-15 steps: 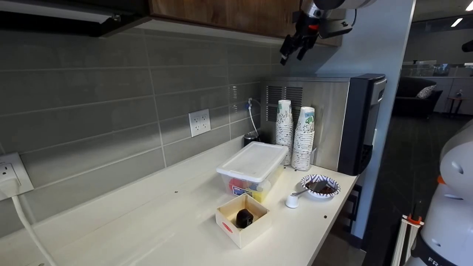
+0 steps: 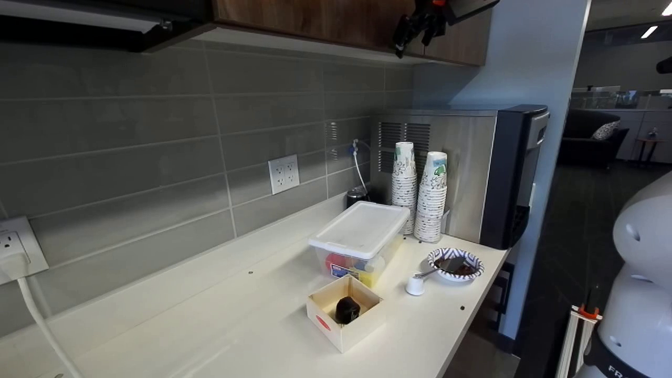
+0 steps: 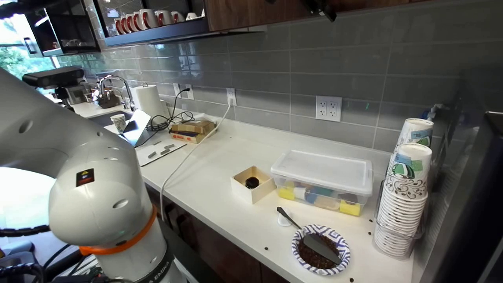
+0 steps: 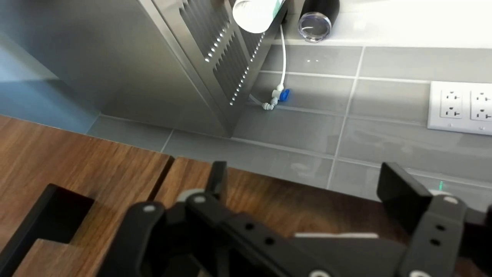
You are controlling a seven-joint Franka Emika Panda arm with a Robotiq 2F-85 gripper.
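High above the counter, in front of the wooden cabinet (image 2: 315, 22), my gripper is open, its two black fingers wide apart with nothing held. On the counter a patterned paper bowl (image 3: 301, 260) holds dark granules, with a dark spatula (image 3: 318, 246) lying in it. The spatula's handle leans over a small white cup (image 2: 414, 286). A small wooden box (image 2: 343, 337) contains a black object (image 2: 347, 310). Behind the box is a clear bin with a white lid (image 3: 325, 169); colored items show through its side.
Stacks of paper cups (image 2: 431, 201) stand beside a steel machine (image 2: 463, 176). A dark tumbler (image 4: 318, 18) is near the wall. Several dark specks dot the counter (image 3: 207, 165). A white cord (image 3: 191, 153) crosses the counter to its left, where there is free room.
My gripper has risen in front of the cabinet, so only its lower part still shows at the top edge of exterior view 1. The counter objects have stayed put.
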